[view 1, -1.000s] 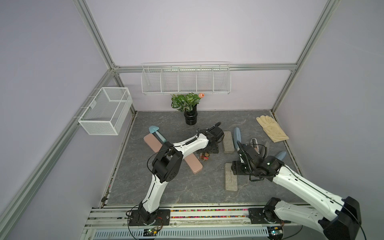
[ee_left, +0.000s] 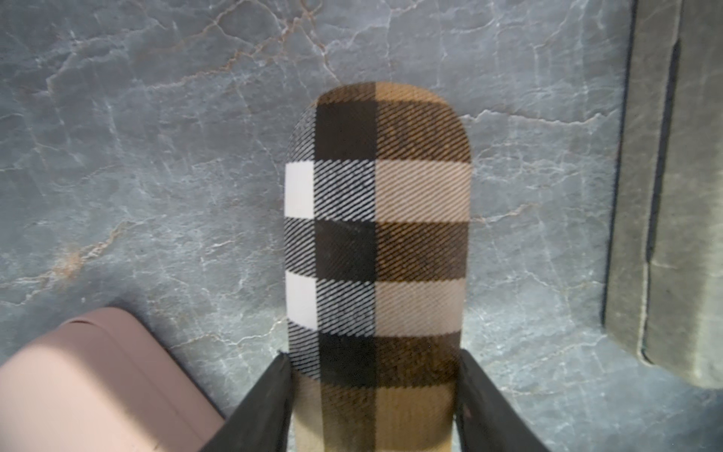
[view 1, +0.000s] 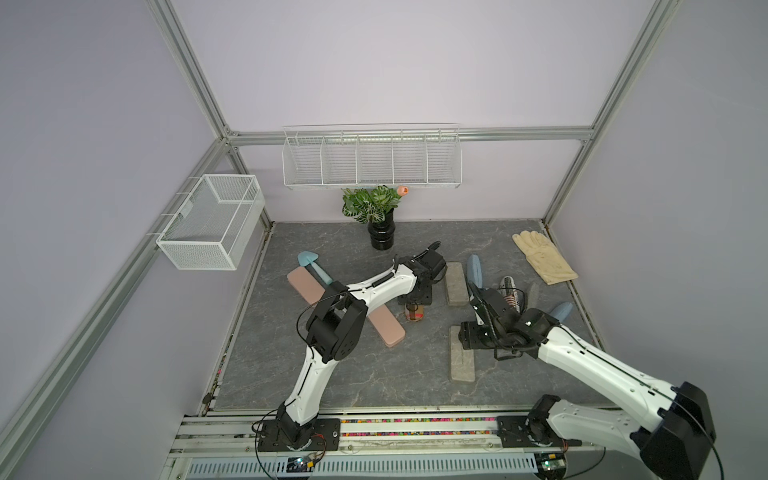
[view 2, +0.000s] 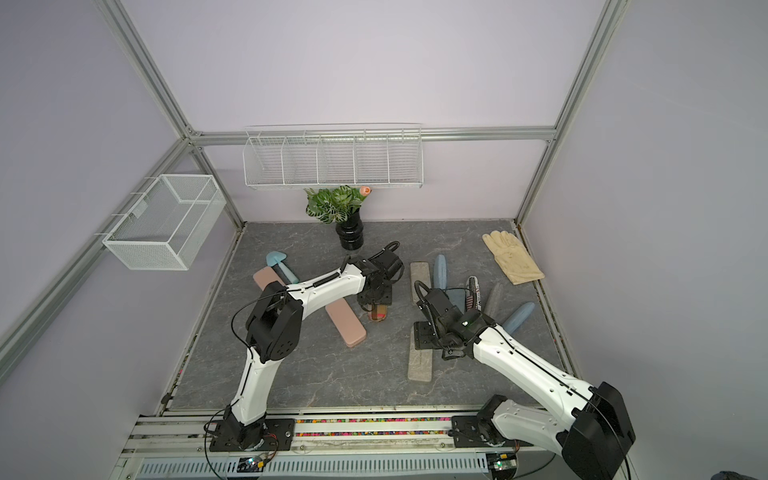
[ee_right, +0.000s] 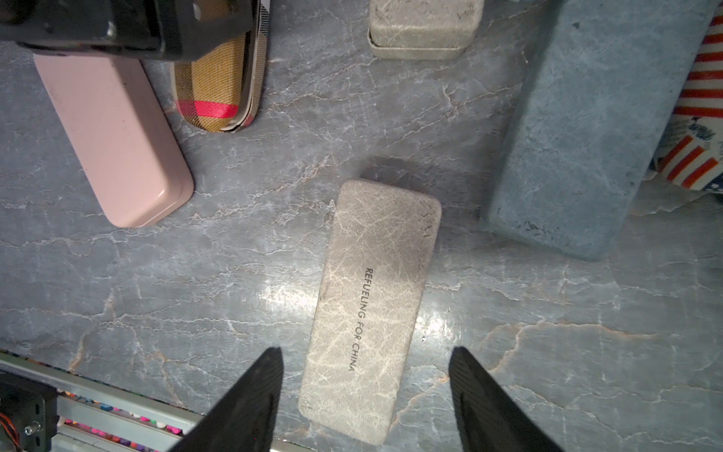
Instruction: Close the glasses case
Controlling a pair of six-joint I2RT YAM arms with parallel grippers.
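Note:
A plaid glasses case (ee_left: 376, 241), brown, black and white, lies centred under my left gripper, whose fingertips are at both its sides; whether they grip it is unclear. In the right wrist view it shows as a tan plaid case (ee_right: 211, 90) with a red stripe. My right gripper stands part open above a grey case (ee_right: 369, 301) lettered "REFUELING FOR CHINA", with nothing seen held between its fingers.
Pink cases (ee_right: 113, 150), grey and blue cases (ee_right: 580, 113), a striped case (ee_right: 693, 158) and a teal shovel (view 1: 308, 260) crowd the table. Gloves (view 1: 544, 256) lie back right, a vase (view 1: 381, 236) at the back. The front is clearer.
The left gripper has shifted slightly with the plaid case looking a little moved to the right. The right arm has edged slightly to the left.

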